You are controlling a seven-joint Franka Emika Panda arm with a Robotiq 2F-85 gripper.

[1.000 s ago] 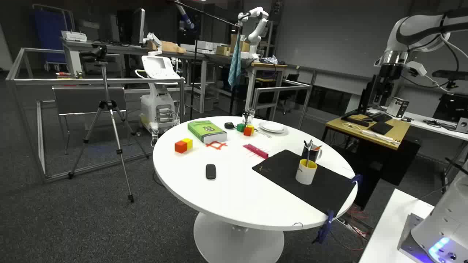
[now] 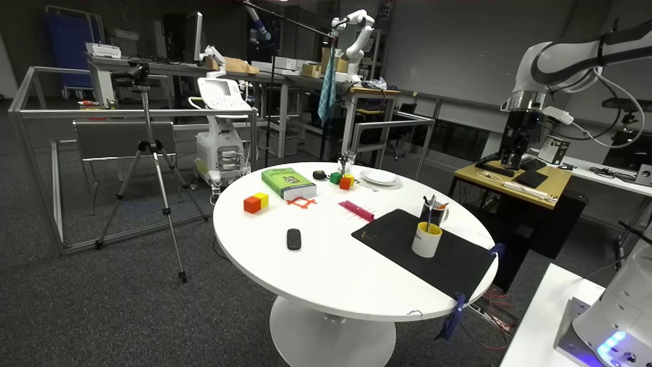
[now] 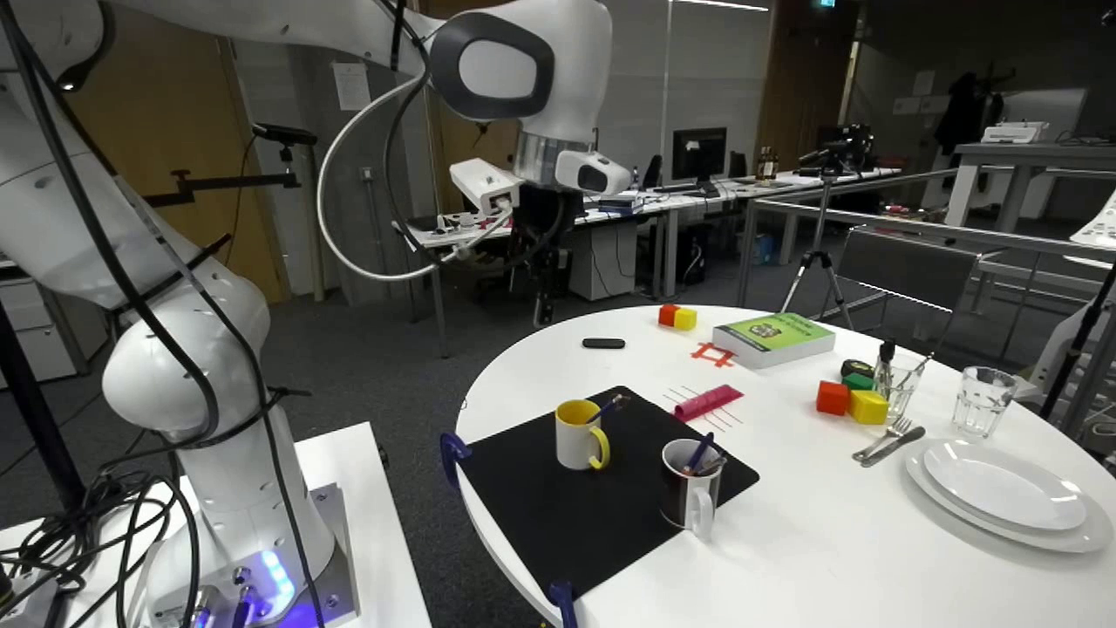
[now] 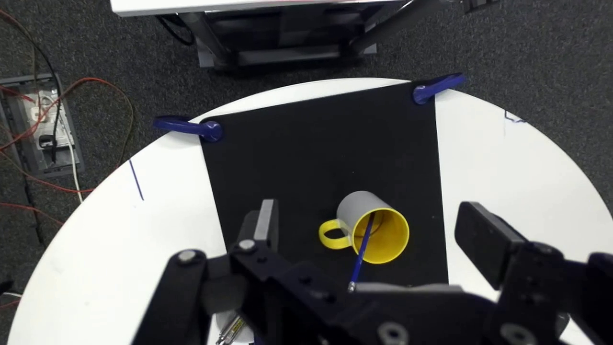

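My gripper is open, its two black fingers spread wide with nothing held between them. In exterior view 2 the gripper point(image 3: 543, 298) hangs high, clear of the tabletop. A white mug with a yellow inside point(image 4: 363, 202) and yellow handle appears between the fingers in the wrist view, but well below them. One blue pencil point(image 4: 360, 261) leans in it. The mug stands upright on a black mat point(image 3: 523, 513). Near the mat's edge is a second mug, dark and white point(image 3: 677, 504), holding several pens.
Blue clamps point(image 4: 212, 131) fix the mat to the round white table point(image 2: 275, 263). Elsewhere on the table are a green book point(image 2: 287, 181), coloured cubes point(image 2: 252, 204), a dark oblong object point(image 2: 294, 239), plates point(image 3: 1004, 487), glasses point(image 3: 983, 403) and cutlery point(image 3: 894, 445). Bare white surface lies around the dark object.
In exterior view 1 the arm and gripper have shifted left, toward the table, and appear slightly lower. The objects on the table have not moved.
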